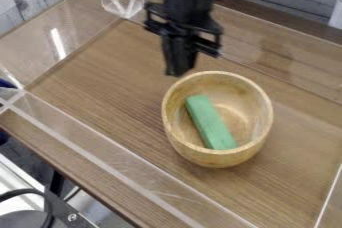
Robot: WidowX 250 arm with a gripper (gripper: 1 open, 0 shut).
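Note:
A round light wooden bowl [253,112] sits on the wooden table right of centre, with a green block [209,120] lying inside it. The dark arm hangs from the top centre, and its gripper [178,64] is above the table, up and left of the bowl, apart from it. Its fingertips are blurred; nothing shows between them, and it appears shut.
The wooden table [94,92] is bare to the left. Clear plastic edging runs along the left and lower left, with a clear angular piece at the top left. A dark cable lies at the bottom left corner.

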